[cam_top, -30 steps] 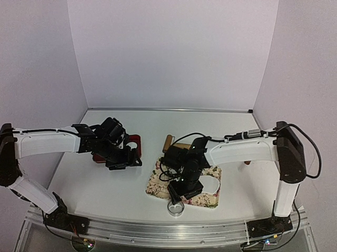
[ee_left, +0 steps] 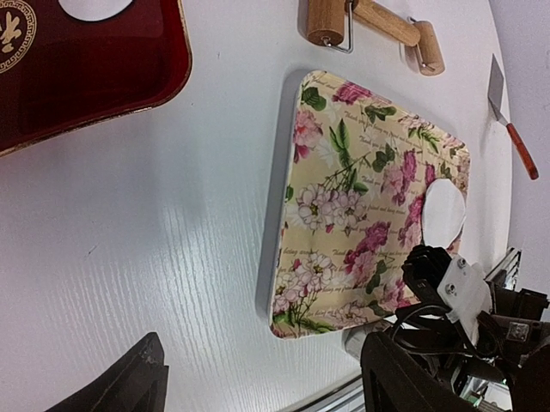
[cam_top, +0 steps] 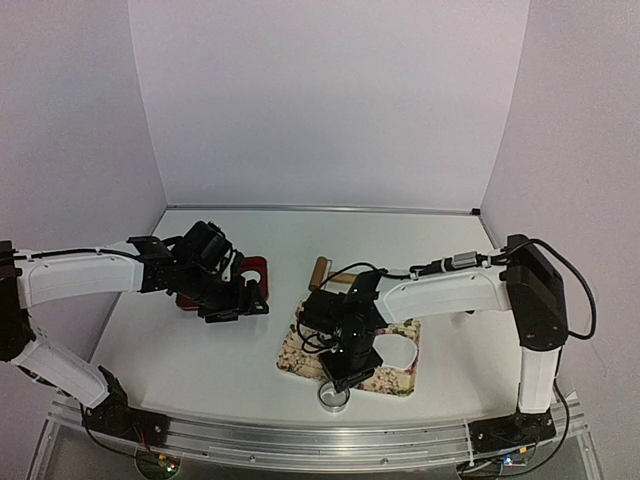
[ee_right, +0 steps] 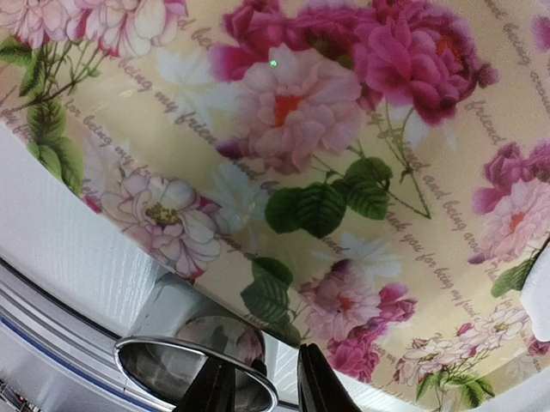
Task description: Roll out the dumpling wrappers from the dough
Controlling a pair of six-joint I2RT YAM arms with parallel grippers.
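A floral board carries a flattened white dough round on its right part. My right gripper is low at the board's front edge, over a metal cup, one finger reaching across its rim. My left gripper hangs left of the board in front of a red tray, which holds a white round; its two fingers stand wide apart at the bottom of the left wrist view, nothing between them.
Wooden rollers lie behind the board. A scraper with a red handle lies to the right. A red tray sits on the table left of the board; a metal rail runs along the front edge.
My right arm has shifted slightly left and toward the front, over the metal cup. The left arm is almost unmoved.
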